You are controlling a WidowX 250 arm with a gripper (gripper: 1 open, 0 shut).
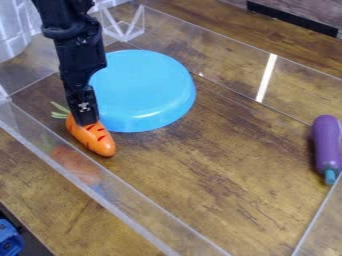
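A black gripper (83, 108) reaches down from the upper left, its fingertips at the upper part of an orange toy carrot (96, 140) with green leaves, which lies on the wooden floor of a clear-walled box. Whether the fingers are shut on the carrot cannot be made out. A light blue plate or lid (150, 90) lies just right of the gripper and behind the carrot.
A purple toy eggplant (326, 145) lies at the far right. The middle and lower right of the wooden floor (221, 180) are clear. Clear walls run along the left and front, with a blue object (7, 238) outside at lower left.
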